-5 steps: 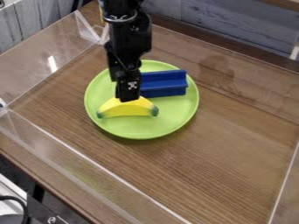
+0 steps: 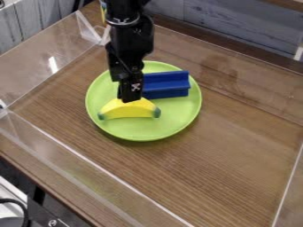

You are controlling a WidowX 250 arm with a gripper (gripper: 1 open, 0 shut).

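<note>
My black gripper (image 2: 129, 87) hangs from the top of the view over a green plate (image 2: 166, 129), open, its fingers just above a yellow banana (image 2: 134, 111) on the plate. A blue block (image 2: 166, 85) lies on the plate to the right of the gripper and behind the banana. Whether the fingertips touch anything is hard to tell.
The wooden table has clear room to the right and front of the plate and to its left. A light edge runs along the upper left. A dark cable shows at the lower left corner.
</note>
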